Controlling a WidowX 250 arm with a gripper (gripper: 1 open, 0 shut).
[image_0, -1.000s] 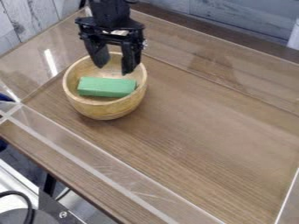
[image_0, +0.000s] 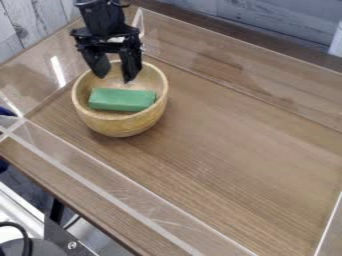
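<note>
A black gripper (image_0: 115, 62) hangs from the top edge over the back of a round wooden bowl (image_0: 136, 121), its two fingers apart and open. In the front part of the bowl lies a green block (image_0: 122, 99), a little below the fingertips and apart from them.
The wooden table (image_0: 234, 160) is mostly clear to the right and in front. Dark cables (image_0: 16, 230) show at the lower left. A pale wall stands at the top left, and the table's back edge crosses the upper right.
The gripper has moved left along the back of the bowl and slightly up. The bowl and green block look unchanged.
</note>
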